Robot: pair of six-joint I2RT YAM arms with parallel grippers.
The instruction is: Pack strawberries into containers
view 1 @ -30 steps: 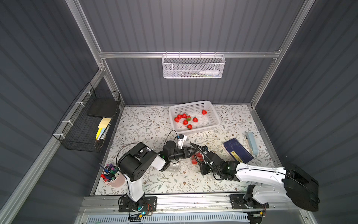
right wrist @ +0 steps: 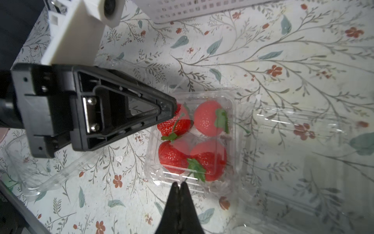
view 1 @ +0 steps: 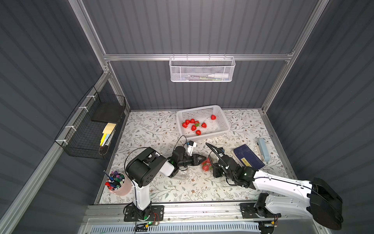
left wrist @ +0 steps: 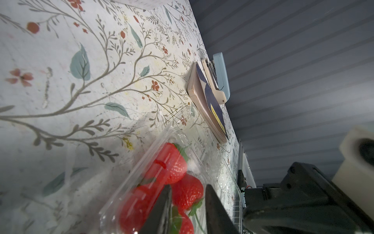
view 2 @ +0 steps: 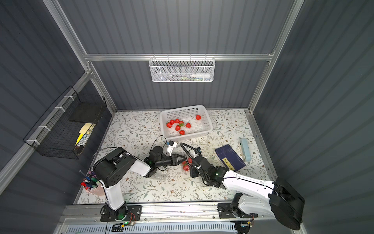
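Several red strawberries with green leaves lie in a small clear container, seen whole in the right wrist view. Clear plastic seems to cover part of them; whether a lid is fastened I cannot tell. At the container's far left corner is my left gripper, part open, its fingers over the berries in its wrist view; nothing shows held. My right gripper is shut at the container's near side, with nothing visible between its fingertips. A white basket at the back holds more loose strawberries.
Clear empty plastic containers lie to the right and left of the filled one. A dark blue book and a pale blue object are at the right. A pink pen cup stands front left.
My right arm has shifted right, away from the left gripper, uncovering more of the strawberries. The left gripper has moved only slightly.
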